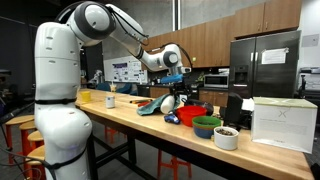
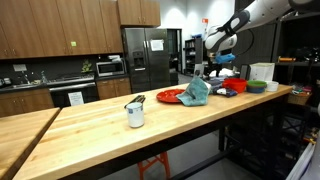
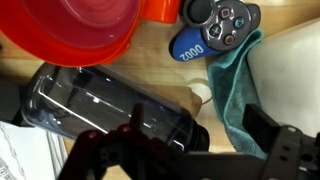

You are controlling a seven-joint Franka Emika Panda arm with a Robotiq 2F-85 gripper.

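Observation:
In the wrist view my gripper is open, its two dark fingers wide apart at the bottom edge with nothing held between them. Below lies a long glossy black object (image 3: pixel 95 98), partly covered by the left finger. A teal cloth (image 3: pixel 236 92) is bunched on the right, against a large cream-white object (image 3: pixel 290 75). Near the top sits a dark game controller with a white number on its blue grip (image 3: pixel 192 43). In exterior view 1 the gripper (image 1: pixel 180 86) hangs over the cluttered middle of the table, too small there to show its fingers.
A red bowl (image 3: pixel 70 30) fills the wrist view's upper left. A green bowl stacked on a blue one, a small bowl of dark contents (image 1: pixel 226 137) and a white box (image 1: pixel 283 122) line the table's right. A white cup (image 2: pixel 134 117) stands alone, with bare tabletop around it.

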